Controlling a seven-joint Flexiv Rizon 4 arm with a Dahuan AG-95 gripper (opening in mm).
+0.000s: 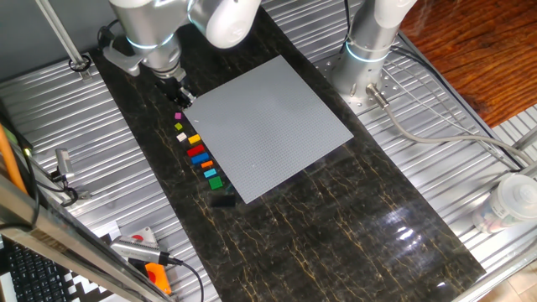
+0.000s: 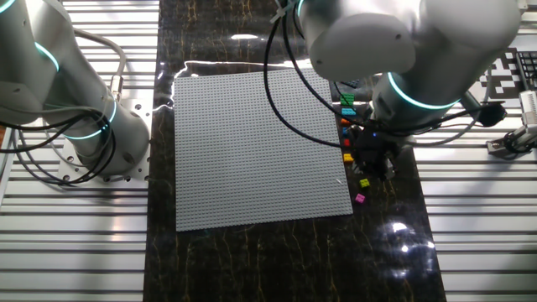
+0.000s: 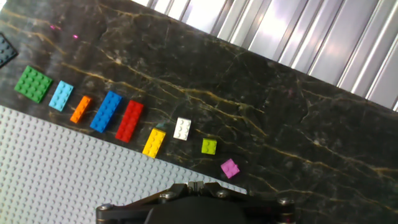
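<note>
In the wrist view a row of bricks lies beside the grey baseplate (image 3: pixel 74 168): green (image 3: pixel 33 84), light blue (image 3: pixel 61 96), orange (image 3: pixel 81 109), blue (image 3: pixel 106 112), red (image 3: pixel 129 121), yellow (image 3: pixel 153 143), white (image 3: pixel 182 129), lime (image 3: pixel 209 146) and pink (image 3: pixel 230 168). Part of a dark grey brick (image 3: pixel 5 50) shows at the left edge. My gripper appears shut, its fingertips together with nothing visible between them. Exterior view 1 has the gripper (image 1: pixel 188 101) over the baseplate's (image 1: pixel 268 126) corner, near the pink brick (image 1: pixel 178 116).
The robot base (image 1: pixel 357 80) stands beyond the baseplate's far side. Dark marbled table (image 1: pixel 336 226) is bare toward the front. A clear tub (image 1: pixel 508 201) sits off the table at right. Cables (image 2: pixel 281 101) hang across the second exterior view.
</note>
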